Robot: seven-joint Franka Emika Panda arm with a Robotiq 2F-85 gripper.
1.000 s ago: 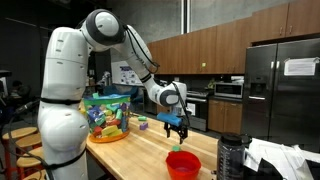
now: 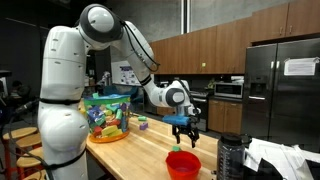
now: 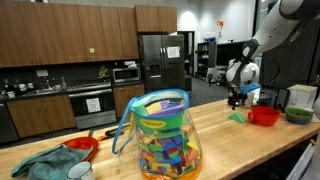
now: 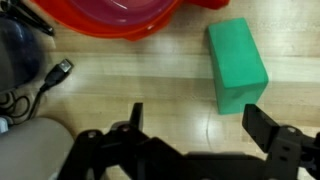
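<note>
A green block (image 4: 237,65) lies on the wooden table, to the upper right between my fingers' lines in the wrist view. My gripper is open, with nothing between its fingers. In exterior view 1 the gripper (image 2: 187,134) hangs above the table, with the green block (image 2: 176,148) below it. Beside the block is a red bowl (image 2: 180,166). The wrist view shows part of the bowl's red rim (image 4: 120,28) at the top, apart from the block. Exterior view 2 has the green block (image 3: 237,117) next to the red bowl (image 3: 264,116).
A black cylinder (image 2: 230,158) stands right of the bowl. A cable (image 4: 52,82) lies at the left in the wrist view. The large bin of colourful items (image 3: 166,145) is far from the gripper, with clear table between.
The arm's wrist and gripper have shifted to the right in exterior view 1. The green block and the red bowl have not visibly moved.
</note>
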